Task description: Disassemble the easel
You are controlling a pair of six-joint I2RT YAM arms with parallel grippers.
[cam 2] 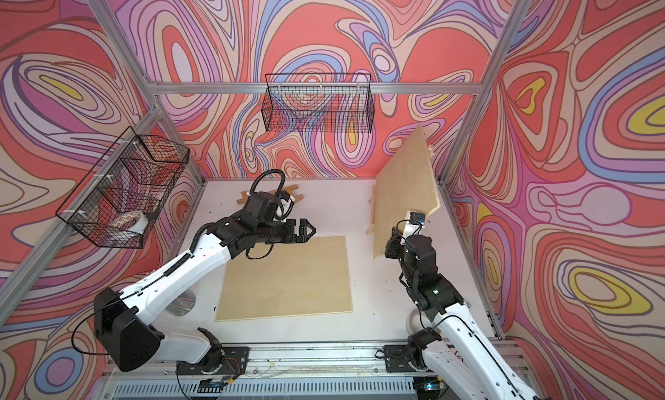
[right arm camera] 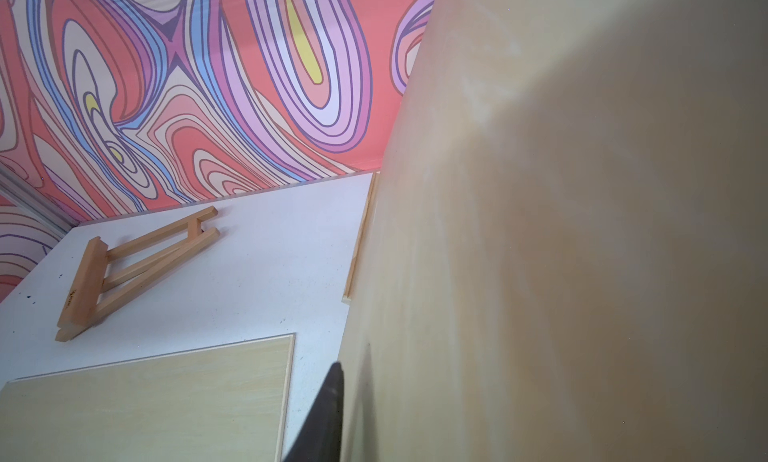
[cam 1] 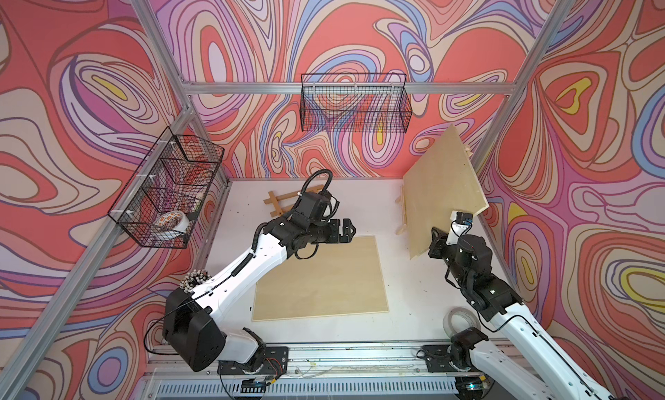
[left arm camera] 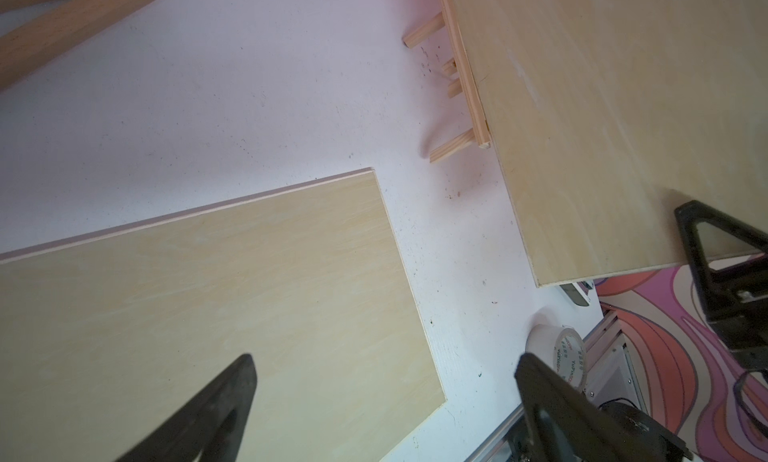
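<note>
A large pale wooden board point(cam 1: 443, 185) stands steeply tilted at the right, with wooden bars point(left arm camera: 464, 70) showing beyond its left edge. My right gripper point(cam 1: 440, 239) is at its lower front edge. In the right wrist view, one dark finger point(right arm camera: 324, 418) lies against the left of the board, which fills the right side and hides the other finger. Whether the fingers are closed on the board cannot be told. Over the flat board point(cam 1: 325, 282) on the table, my left gripper stands open and empty. A wooden frame piece point(right arm camera: 152, 270) lies at the back left.
Near the front right edge is a tape roll point(left arm camera: 560, 354). Wire baskets hang on the left point(cam 1: 166, 192) and back point(cam 1: 356, 105) rails. White tabletop point(cam 1: 401, 289) is bare between the flat board and the standing one, and toward the back middle.
</note>
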